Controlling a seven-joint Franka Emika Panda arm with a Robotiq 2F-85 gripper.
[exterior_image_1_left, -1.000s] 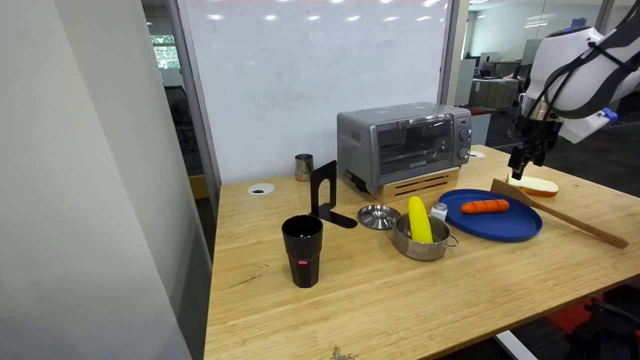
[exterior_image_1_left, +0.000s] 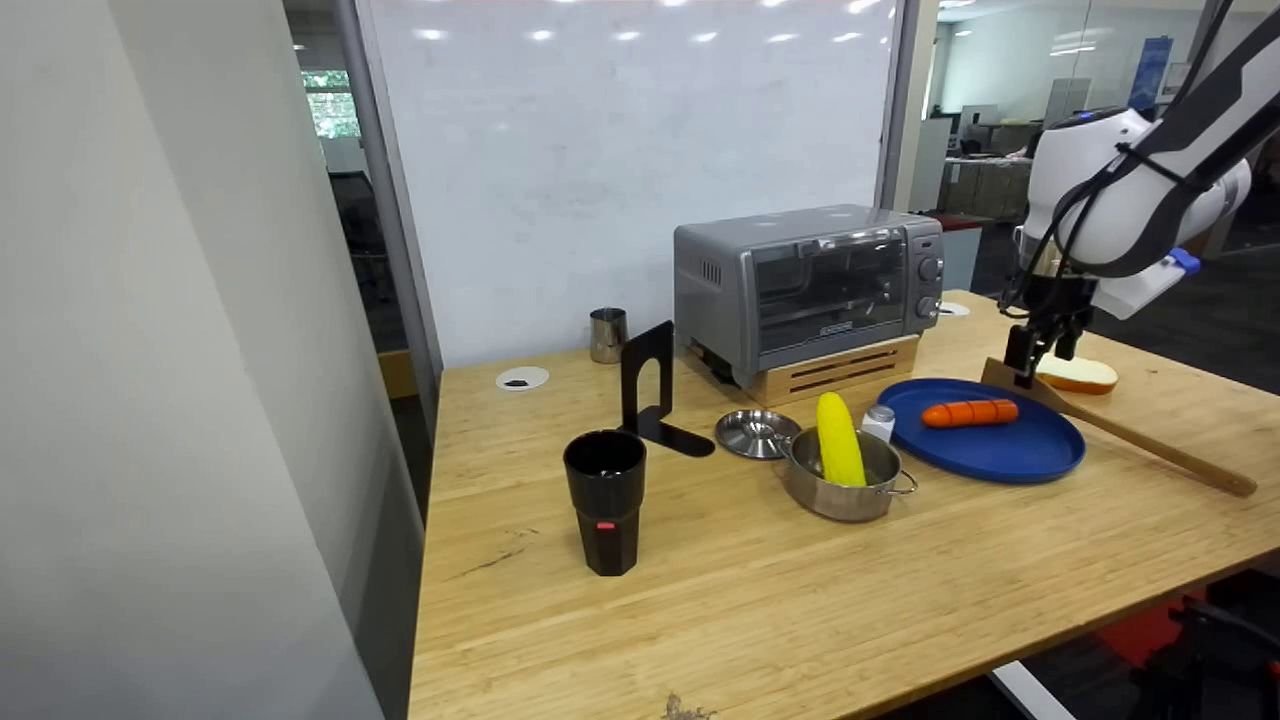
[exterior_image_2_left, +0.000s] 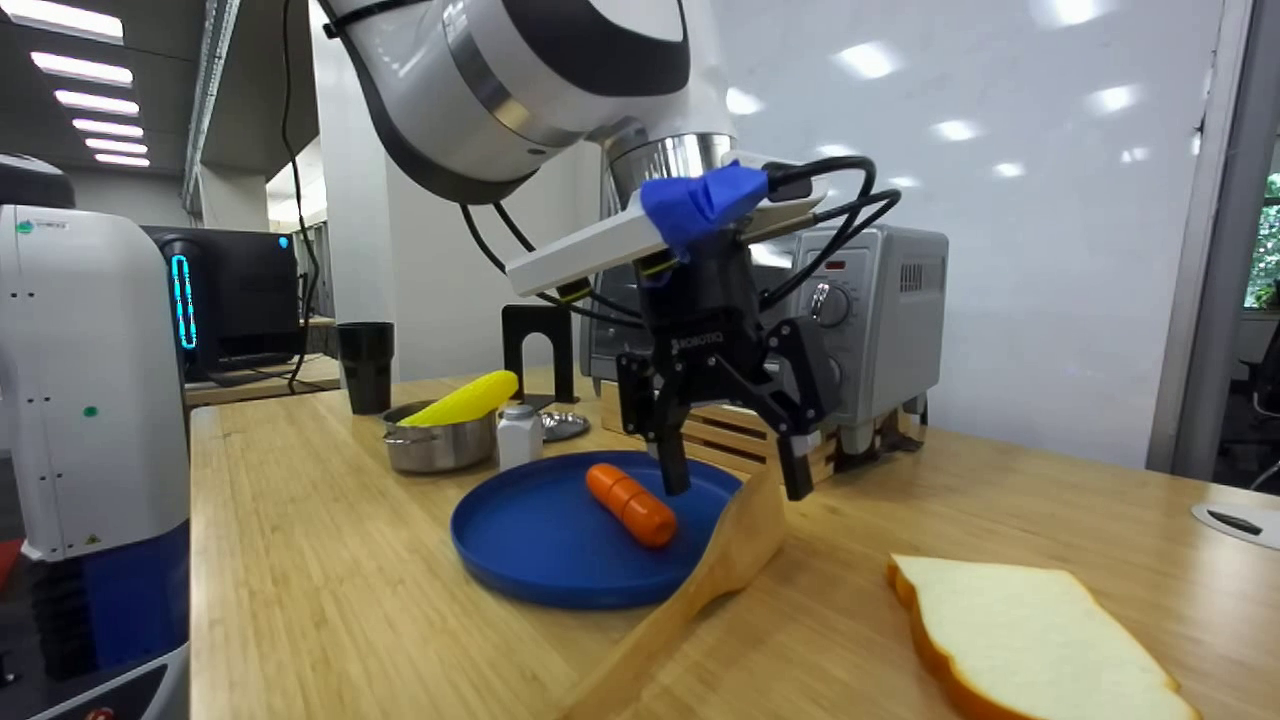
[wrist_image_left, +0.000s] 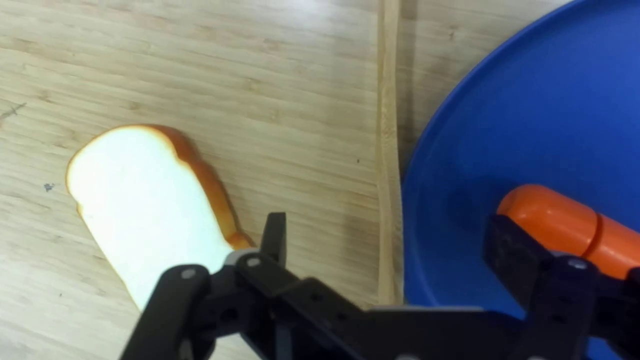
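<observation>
My gripper (exterior_image_2_left: 739, 486) is open, its fingers pointing down on either side of the head of a wooden spatula (exterior_image_2_left: 750, 526). In the wrist view the spatula (wrist_image_left: 388, 150) runs edge-on between the two fingers, with bare space on both sides of it. The spatula leans along the rim of a blue plate (exterior_image_2_left: 516, 564). An orange carrot or sausage (exterior_image_2_left: 632, 505) lies on that plate, close to one finger in the wrist view. A bread slice (wrist_image_left: 144, 204) rests on the table on the other side of the spatula.
A toaster oven (exterior_image_1_left: 816, 288) on a wooden stand is behind the plate. Beside the plate stand a white shaker (exterior_image_1_left: 878, 422) and a metal pot (exterior_image_1_left: 846, 494) holding a yellow corn-like piece (exterior_image_1_left: 839, 442). A black cup (exterior_image_1_left: 607, 498) and black bookend (exterior_image_1_left: 648, 390) are farther left. The table's front is clear.
The arm has moved left and lower in exterior view 1, from above the bread side to the spatula's head. The objects on the table look unmoved.
</observation>
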